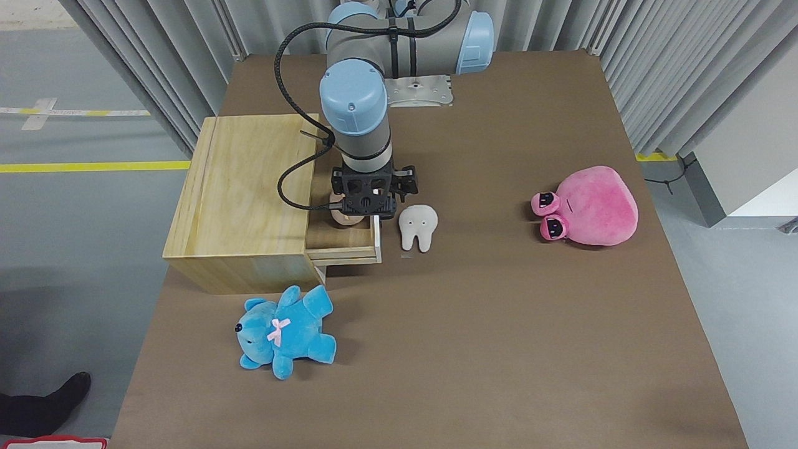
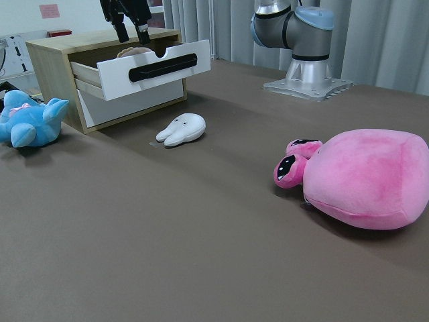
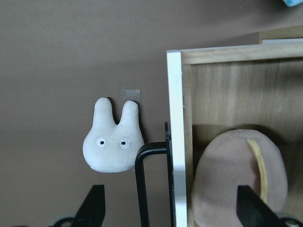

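My gripper hangs open, fingers down, above the front of the pulled-out drawer (image 2: 107, 80) of a wooden cabinet (image 1: 232, 194); in the wrist view its fingers straddle the white front board and black handle (image 3: 142, 179), with nothing held. Inside the drawer lies a round beige soft item (image 3: 236, 175) with a yellowish strip, partly hidden by the gripper in the front view. A white plush with two long prongs and small eyes (image 3: 111, 144) lies on the table just outside the drawer front.
A blue teddy bear (image 1: 299, 337) lies near the cabinet's near end. A pink plush (image 1: 595, 206) sits on the table's right side. The middle and near right of the brown table (image 1: 523, 352) are clear. The arm's base (image 2: 308, 87) stands at the back.
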